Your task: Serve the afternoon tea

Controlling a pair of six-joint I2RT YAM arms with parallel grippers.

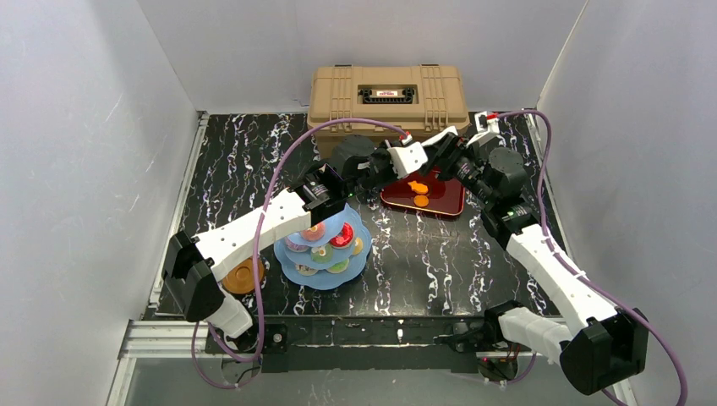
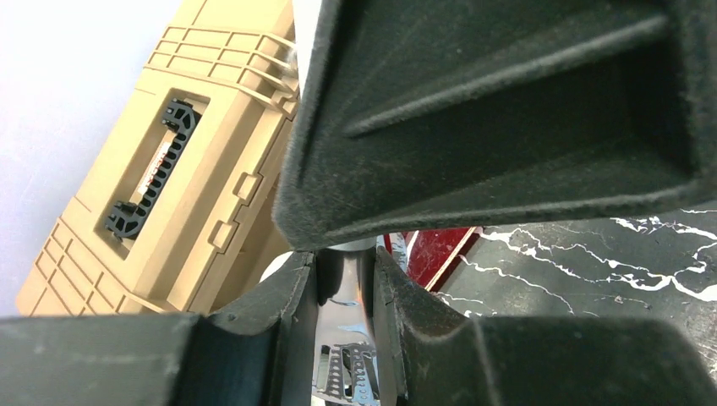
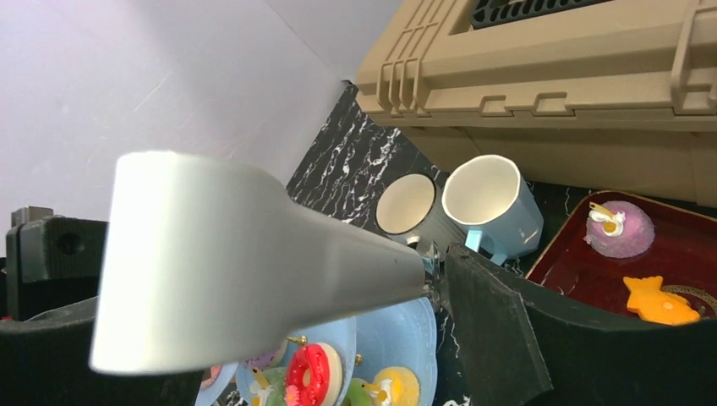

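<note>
My left gripper is shut on the metal neck of a utensil; its shiny slotted head shows below the fingers. The utensil's white handle fills the front of the right wrist view, between the spread fingers of my open right gripper. One dark right finger covers much of the left wrist view. Whether either right finger touches the handle I cannot tell. A blue tiered stand carries several toy sweets. The red tray holds a purple cake and an orange fish-shaped piece.
A tan case stands at the back, close behind the tray. Beside it are a light blue mug and a grey mug. Wooden coasters lie left of the stand. The right front counter is clear.
</note>
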